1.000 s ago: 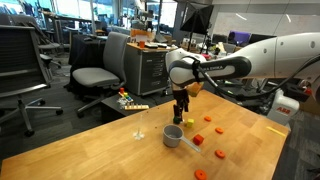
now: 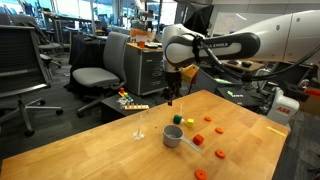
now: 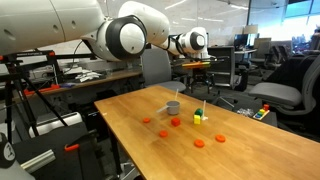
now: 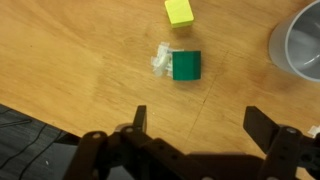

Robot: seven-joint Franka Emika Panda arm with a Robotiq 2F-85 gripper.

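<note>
In the wrist view my gripper stands open, its two black fingers wide apart with only bare tabletop between them. A dark green block (image 4: 186, 65) lies on the table beyond the fingertips, clear of them. Touching or nearly touching its left side is a small white piece (image 4: 162, 58), whose shape I cannot make out. A yellow block (image 4: 179, 12) is farther up. The grey cup (image 4: 298, 42) stands at the right, partly cut off by the frame. Exterior view 1 has my gripper (image 2: 177, 95) above the table, higher than the green block (image 2: 178, 117) and the cup (image 2: 172, 134).
Several red pieces lie spread over the wooden table, one red disc (image 2: 200, 174) near its front. Office chairs (image 2: 98, 78) stand behind the table. Its left part (image 2: 75, 150) is largely bare. Dark cables (image 4: 30, 140) show past the edge in the wrist view.
My gripper has risen from low over the table beside the cup to well above it. The green block now shows on the table.
</note>
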